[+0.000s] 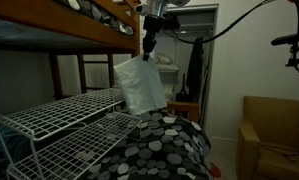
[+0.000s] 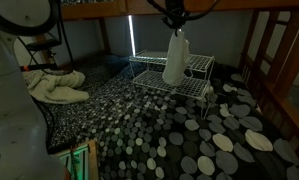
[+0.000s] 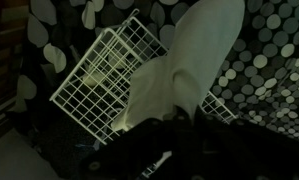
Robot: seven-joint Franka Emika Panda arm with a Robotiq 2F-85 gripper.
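Observation:
A white cloth (image 1: 141,86) hangs in the air from my gripper (image 1: 147,54), which is shut on its top edge. In exterior view 2 the cloth (image 2: 176,62) drops straight down in front of the white wire rack (image 2: 144,60). From the wrist view, the cloth (image 3: 201,45) spreads out from between the dark fingers and covers part of the rack (image 3: 94,90). The fingertips themselves are dark and hard to make out. In exterior view 1 the two-tier rack (image 1: 64,110) stands left of the cloth; whether they touch, I cannot tell.
A black bedspread with grey and white dots (image 1: 164,150) lies under the rack and cloth. The wooden upper bunk (image 1: 69,38) overhangs at the left. A tan armchair (image 1: 274,135) stands at the right, with bare wall (image 1: 229,80) behind.

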